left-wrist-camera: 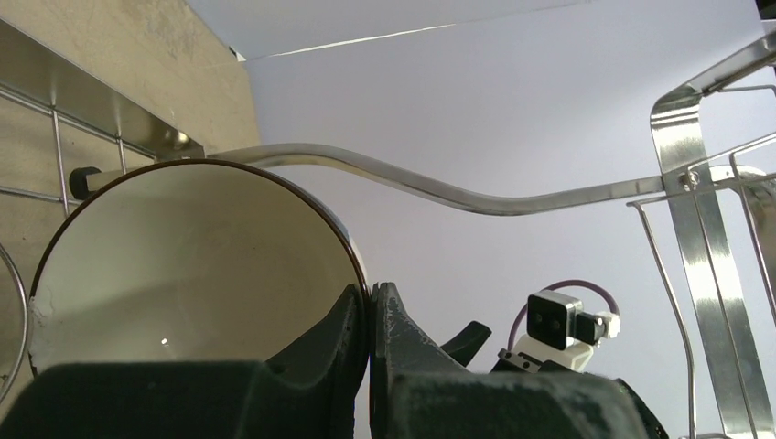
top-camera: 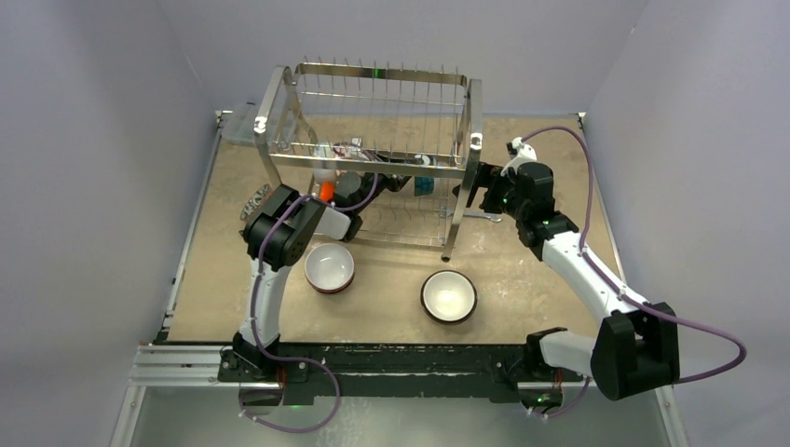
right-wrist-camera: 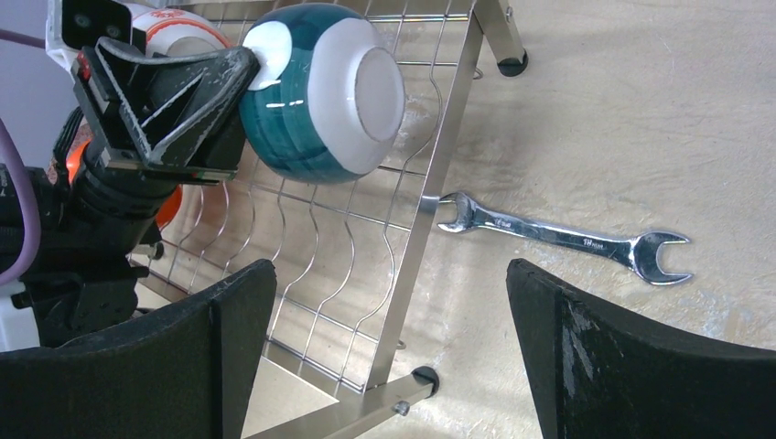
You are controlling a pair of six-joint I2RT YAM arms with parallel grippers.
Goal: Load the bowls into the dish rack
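My left gripper is inside the lower level of the metal dish rack point(top-camera: 368, 160), shut on the rim of a teal and white bowl point(right-wrist-camera: 316, 96). The bowl is tipped on its side above the rack's wires, its pale inside facing the left wrist camera. Whether it rests on the wires is hard to tell. In the top view a white bowl point(top-camera: 330, 267) stands in front of the rack at the left, and a dark-rimmed white bowl point(top-camera: 449, 296) at the front right. At the rack's right end, my right gripper stands open, nothing between its fingers.
A wrench point(right-wrist-camera: 567, 240) lies on the table just right of the rack. Behind the left gripper, a white bowl with a red rim point(right-wrist-camera: 178, 32) and something orange point(top-camera: 327, 191) show in the rack. The table's front right has a dark-rimmed white bowl on it.
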